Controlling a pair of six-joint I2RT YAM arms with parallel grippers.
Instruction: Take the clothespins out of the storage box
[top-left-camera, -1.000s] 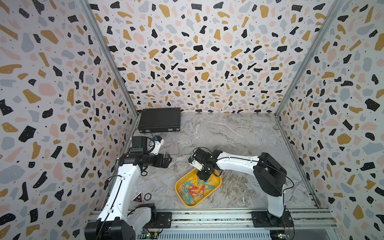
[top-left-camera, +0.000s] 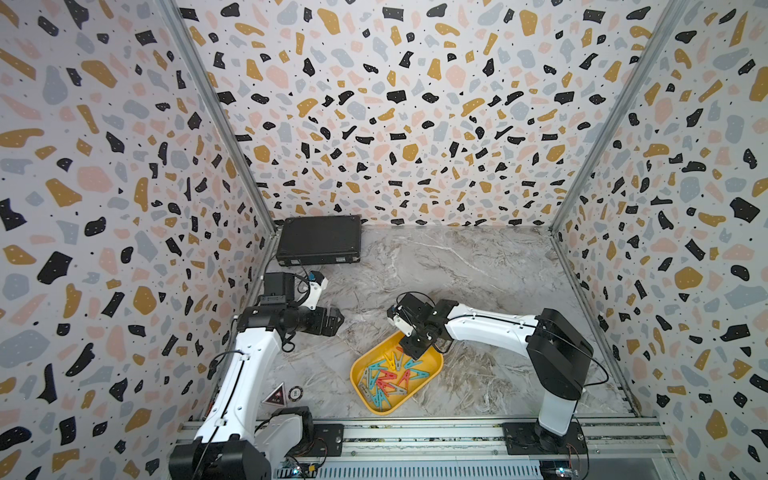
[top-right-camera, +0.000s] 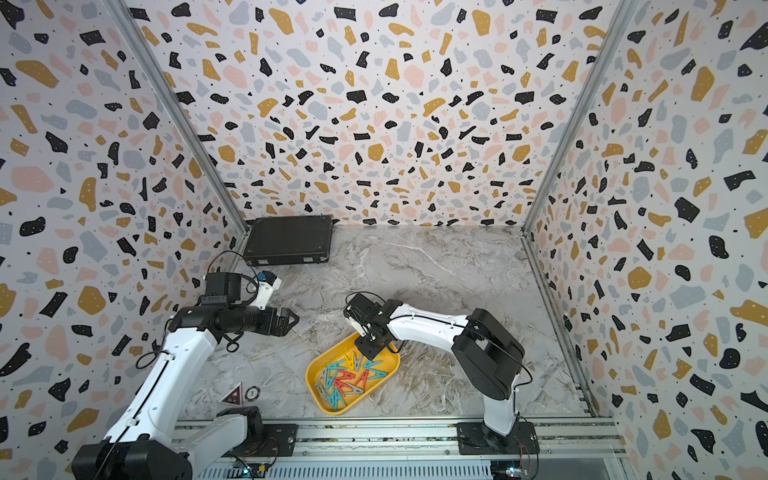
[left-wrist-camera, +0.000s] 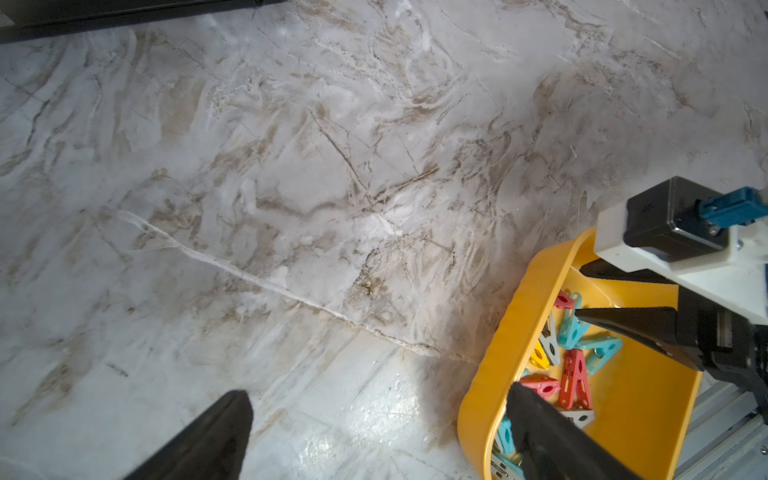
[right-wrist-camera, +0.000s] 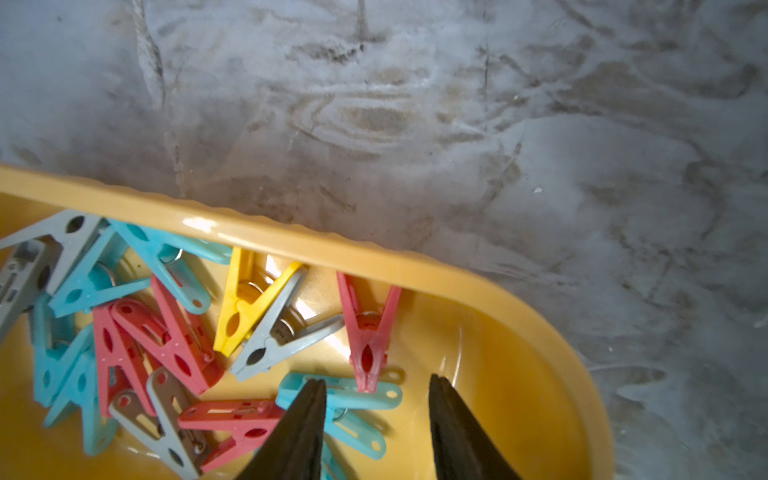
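Note:
The yellow storage box (top-left-camera: 430, 366) stands near the table's front edge, holding several clothespins in red, teal, grey and yellow. My right gripper is over the box's far right part, its fingers apart with nothing gripped. In the right wrist view, a red clothespin (right-wrist-camera: 368, 344) leans by the far wall just ahead of the fingertips. Below it lies a teal clothespin (right-wrist-camera: 344, 393), partly covered by one finger. A yellow clothespin (right-wrist-camera: 242, 304) and a grey one (right-wrist-camera: 272, 340) are further left. My left gripper (top-left-camera: 329, 321) hangs open and empty left of the box.
A black case (top-left-camera: 320, 238) lies at the back left. Bare marble table (top-left-camera: 456, 272) stretches behind the box and to its right. In the left wrist view, the right arm's dark fingers (left-wrist-camera: 628, 324) reach over the box.
My right gripper has shifted slightly to the right over the box, and its arm has swung right with it. The left arm, the box and the case look unmoved.

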